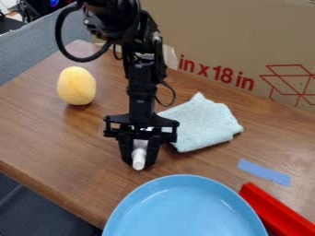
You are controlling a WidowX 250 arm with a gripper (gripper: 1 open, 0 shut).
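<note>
My black gripper (139,151) is low over the wooden table, in the middle of the camera view, shut on a white cylindrical object (139,155) that points toward the front. A folded pale cloth (204,123) lies just behind and right of the gripper, partly hidden by it. A yellow egg-shaped object (76,87) rests at the back left. A blue plate (185,214) sits at the front, below the gripper.
A red object (274,210) lies at the right front, near a strip of blue tape (263,172). A cardboard box (259,46) stands along the back. The table's left edge drops to a dark area.
</note>
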